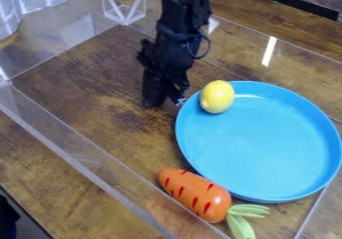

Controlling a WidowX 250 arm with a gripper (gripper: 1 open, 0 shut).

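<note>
My dark gripper (166, 89) is low over the wooden board, left of a yellow lemon-like toy (217, 96) that sits on the upper left rim area of a blue plate (261, 148). The gripper looks shut, with nothing visible between its fingers, though its tips are dark and hard to make out. An orange toy carrot (195, 193) with pale green leaves lies below the plate's left side.
A clear plastic edge runs along the left and lower left of the board (74, 83). The board left of the gripper is bare. A clear block stands at the back left.
</note>
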